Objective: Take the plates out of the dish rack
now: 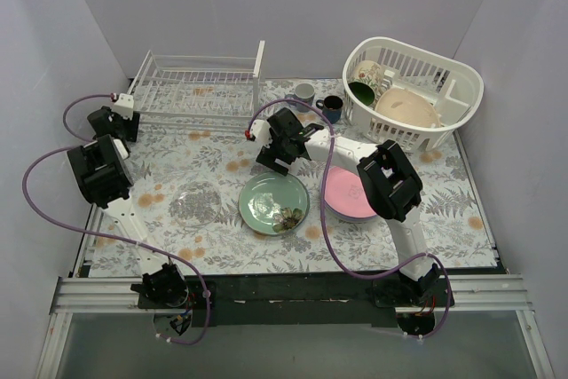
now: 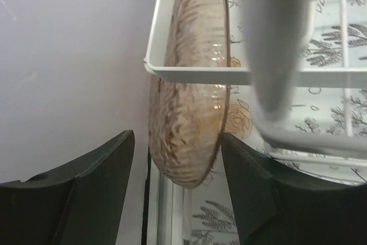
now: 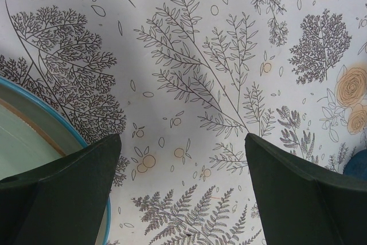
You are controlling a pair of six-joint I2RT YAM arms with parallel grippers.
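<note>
The white dish rack [image 1: 197, 86] stands along the back left, its left end near the wall. In the left wrist view, a brownish see-through glass dish [image 2: 192, 104] stands on edge inside the rack's white frame [image 2: 200, 75]. My left gripper is open, with the dish's near end between its fingers; the right fingertip [image 2: 228, 140] is close to its edge, and contact is unclear. A clear plate [image 1: 195, 204], a green plate [image 1: 274, 204] and a pink plate [image 1: 348, 191] lie on the table. My right gripper is open and empty, above the patterned surface beside the green plate.
Two mugs, one light [image 1: 304, 94] and one dark [image 1: 332, 107], stand between the rack and a white basket [image 1: 470, 95] holding dishes. The left wall [image 1: 44, 130] is close beside my left arm. Table at the front right is free.
</note>
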